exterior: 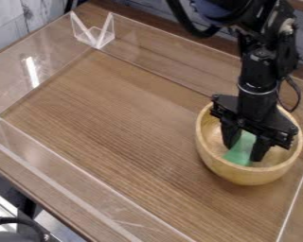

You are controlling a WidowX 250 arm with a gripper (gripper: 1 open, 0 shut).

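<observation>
My gripper (256, 138) is down inside a wooden bowl (249, 174) at the right of the camera view, shut on a green object (239, 151) that lies in the bowl. The dark fingers and housing cover part of the object, so its shape is hard to tell. The arm reaches down from the top right.
A clear, open-framed plastic holder (91, 30) stands at the top left of the wooden table (103, 123). The table's middle and left are otherwise bare. A dark cable shows at the lower left, beyond the table edge.
</observation>
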